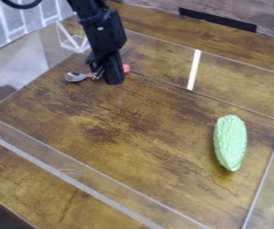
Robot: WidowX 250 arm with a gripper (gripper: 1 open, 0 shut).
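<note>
My black gripper point(107, 75) is at the upper left of the wooden surface, low beside a silver utensil point(77, 77) with a curved head. A small red object point(125, 69) shows just behind and right of the gripper, partly hidden by it. The fingertips are dark and small, so whether anything lies between them is unclear. A pale green bitter melon point(229, 143) lies at the right.
Clear plastic walls point(68, 179) border the wooden work area point(127, 134). The middle and front of the surface are clear. A white strip point(194, 70) stands out at the back.
</note>
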